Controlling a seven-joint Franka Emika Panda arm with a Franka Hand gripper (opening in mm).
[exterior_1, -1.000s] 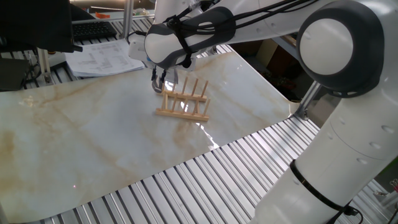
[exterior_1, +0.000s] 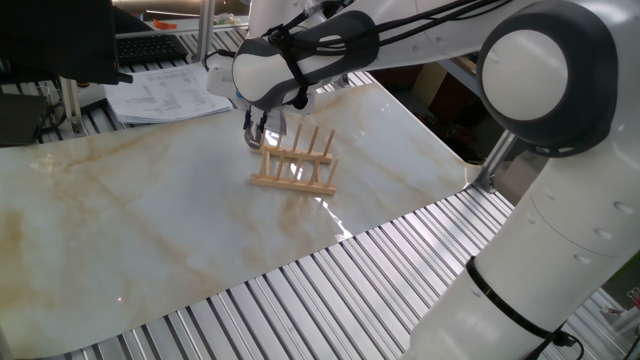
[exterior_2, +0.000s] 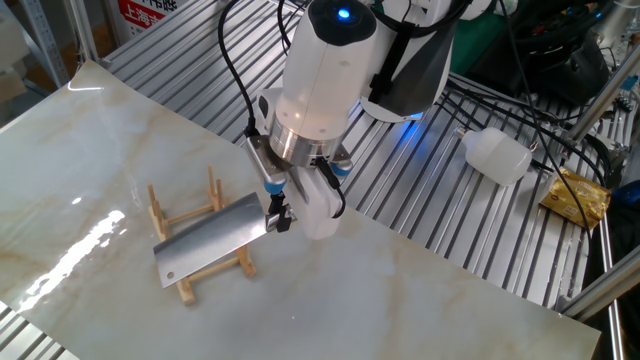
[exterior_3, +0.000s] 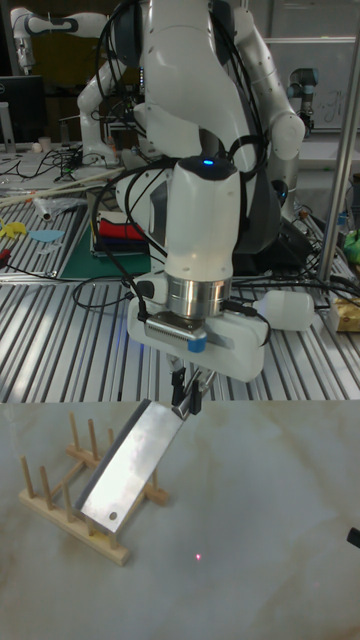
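Note:
A metal cleaver (exterior_2: 212, 240) is in my gripper (exterior_2: 280, 214), which is shut on its handle end. In the third exterior view the broad blade (exterior_3: 136, 469) slants down to the left, across the pegs of a small wooden rack (exterior_3: 80, 531). Whether the blade rests on the rack or hangs just above it, I cannot tell. The rack stands on the marble-patterned tabletop (exterior_3: 256, 512), its pegs upright on both sides of the blade. In the first exterior view my gripper (exterior_1: 255, 138) is beside the rack (exterior_1: 293, 187), partly hidden by the arm.
Bare tabletop surrounds the rack on most sides. A slatted metal bench (exterior_2: 420, 190) borders it, with a white container (exterior_2: 497, 157) and a gold packet (exterior_2: 575, 203) on it. Papers (exterior_1: 165, 95) lie beyond the far edge. A small black object (exterior_3: 355, 537) shows at the right.

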